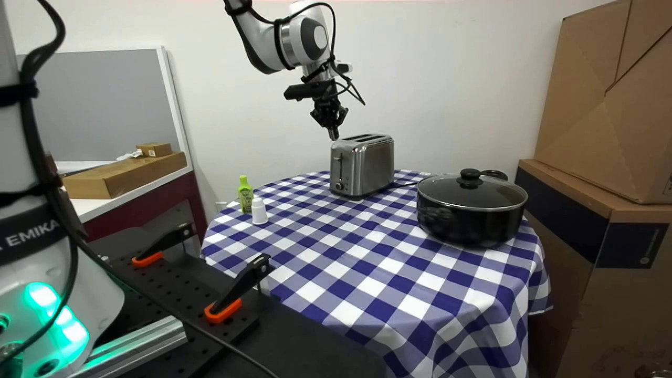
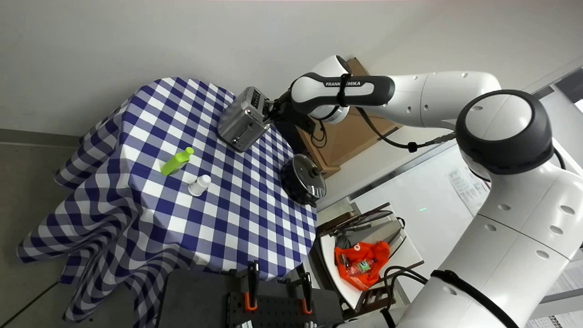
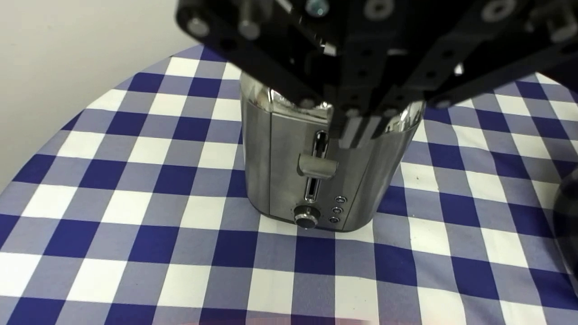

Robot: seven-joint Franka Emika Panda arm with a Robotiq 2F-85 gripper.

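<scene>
A silver toaster (image 1: 365,167) stands upright towards the back of the checkered table. Its front, with the lever (image 3: 317,167), the round knob (image 3: 306,216) and a column of small buttons, faces the wrist camera. My gripper (image 1: 334,135) is shut, pointing down beside the toaster's top front edge in exterior view 1. Nothing shows between its fingers. In the wrist view the fingertips (image 3: 357,130) overlap the upper front of the toaster, above and right of the lever. Whether they touch the metal I cannot tell. The dark linkage hides most of the toaster's top there.
A black lidded pot (image 1: 471,214) sits right of the toaster. At the table's left are a green bottle (image 1: 245,194) and a white bottle (image 1: 259,211). Cardboard boxes (image 1: 605,101) rise at the right. The table's middle and front are clear.
</scene>
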